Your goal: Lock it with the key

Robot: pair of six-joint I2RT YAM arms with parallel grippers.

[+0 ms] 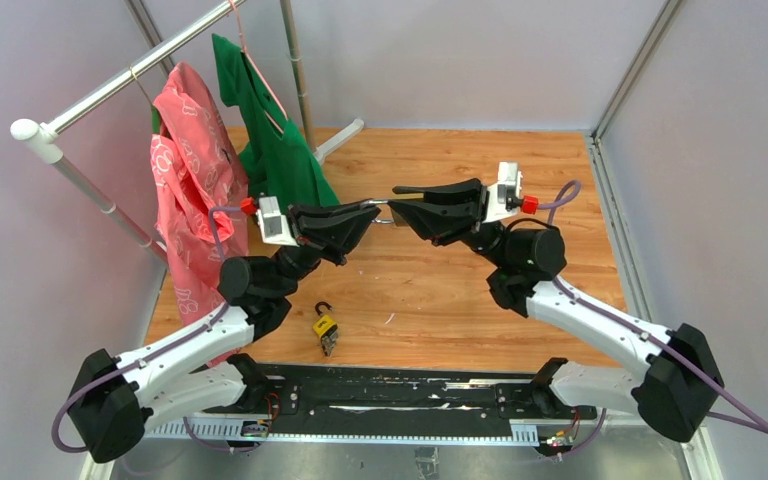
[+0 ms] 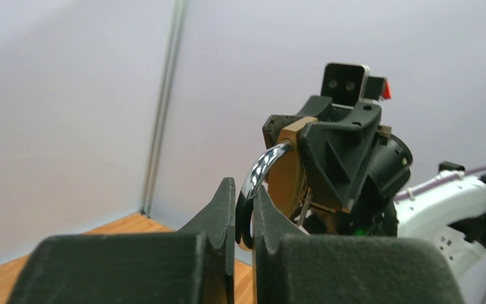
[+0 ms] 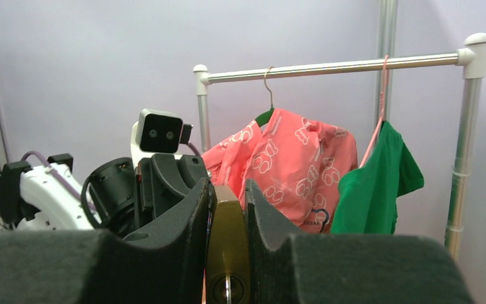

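Observation:
A brass padlock (image 3: 226,247) is held between the two grippers in mid-air at the centre of the top view. My right gripper (image 1: 400,205) is shut on its brass body, seen edge-on in the right wrist view. My left gripper is shut on the chrome shackle (image 2: 263,166), whose far end enters the brass body (image 2: 285,177) in the left wrist view. Whether the shackle is latched cannot be told. A yellow padlock (image 1: 324,325) with what look like keys lies on the wooden floor, below the grippers in the top view.
A clothes rack (image 1: 100,100) stands at the left with a pink garment (image 1: 190,170) and a green garment (image 1: 270,150) hanging close behind my left arm. The wooden floor (image 1: 460,320) is mostly clear. Walls bound both sides and the back.

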